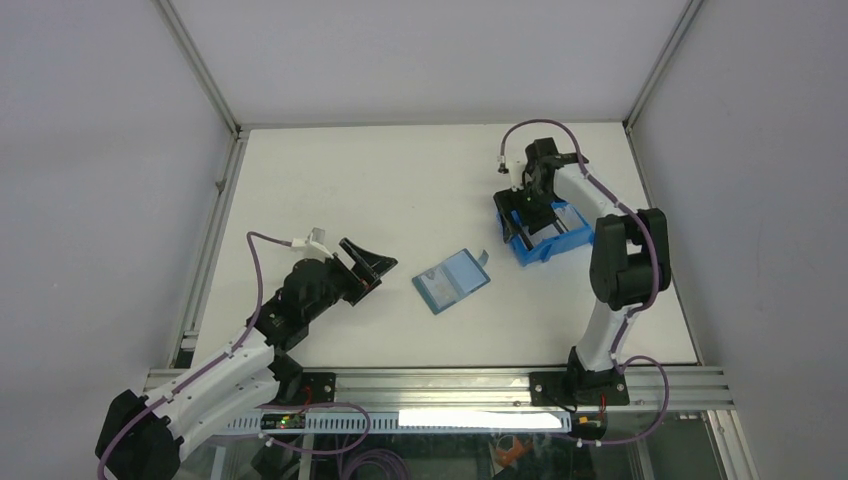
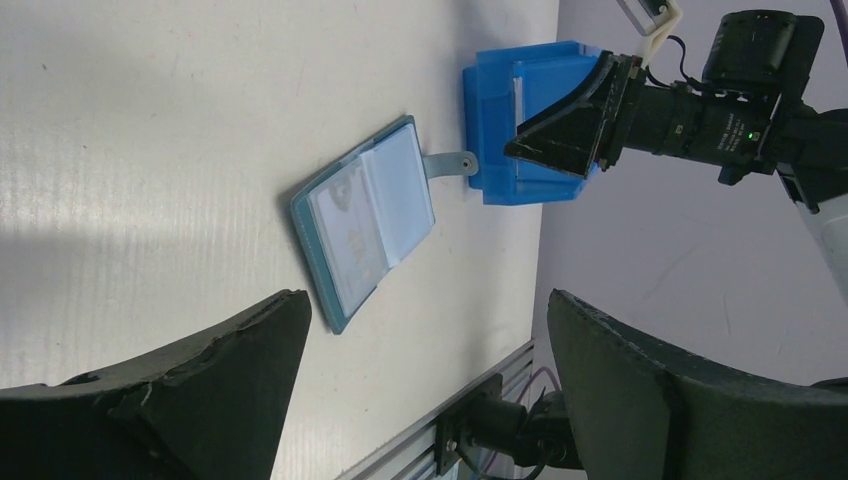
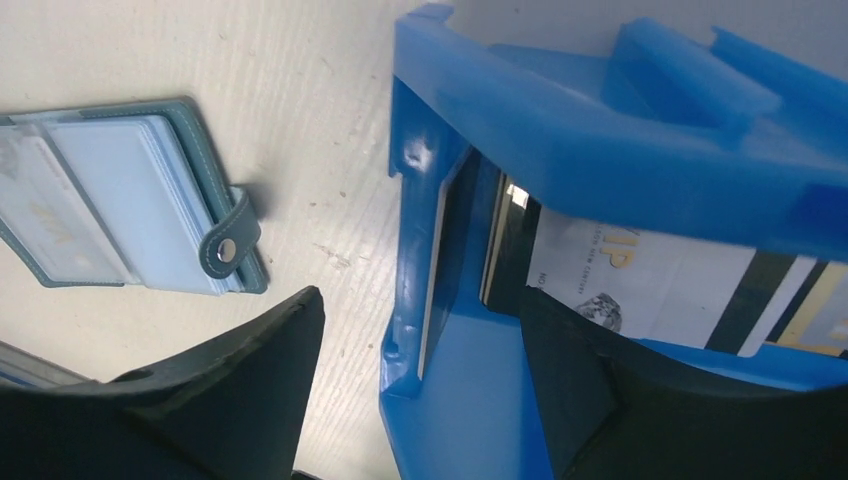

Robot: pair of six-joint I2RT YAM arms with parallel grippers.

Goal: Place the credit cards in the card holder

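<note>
A card holder (image 1: 452,281) lies open on the table, blue-grey with clear sleeves and a snap strap (image 3: 228,246). To its right stands a blue plastic box (image 1: 545,250). Inside the box are cards; the right wrist view shows a white card (image 3: 640,285) with a dark stripe and, at the edge, a gold one (image 3: 822,315). Over the box's left wall is my open right gripper, one finger appearing outside the wall, the other inside near the white card. A card's thin edge shows between them, along the wall. My left gripper (image 1: 386,274) hovers left of the holder, open and empty.
The box's raised blue rim (image 3: 600,150) crosses above part of the cards. Bare white table (image 1: 360,180) spreads across the left and back. A metal rail (image 1: 450,380) runs along the front edge.
</note>
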